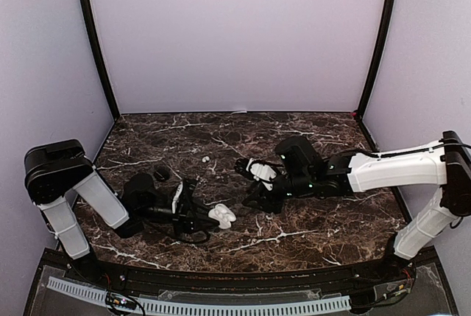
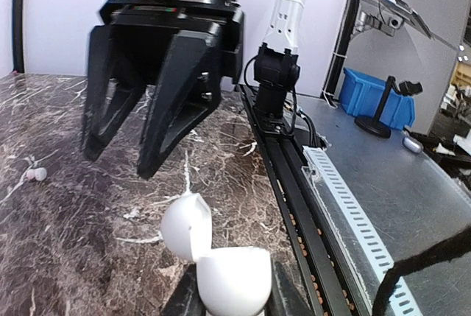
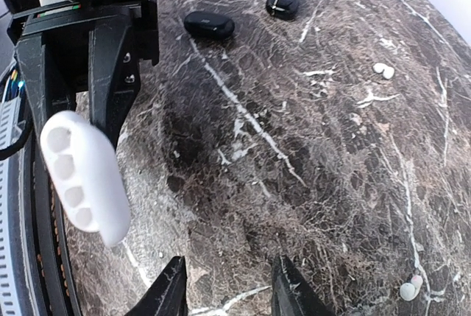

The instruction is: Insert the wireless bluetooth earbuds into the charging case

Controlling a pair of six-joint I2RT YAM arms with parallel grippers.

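My left gripper (image 1: 209,220) is shut on the white charging case (image 1: 221,216), which has its lid up in the left wrist view (image 2: 234,279) and shows its white body in the right wrist view (image 3: 92,176). My right gripper is part open to the right of the case, nothing seen between its fingers; in the left wrist view it (image 2: 125,146) hangs above and behind the case. Small white earbuds lie on the marble table, a pair at the back (image 3: 383,70) and another pair (image 3: 411,287) nearer.
Two small black objects (image 3: 210,25) (image 3: 282,4) lie on the table. The back and middle of the marble surface (image 1: 243,132) are mostly clear. Rails run along the table's front edge.
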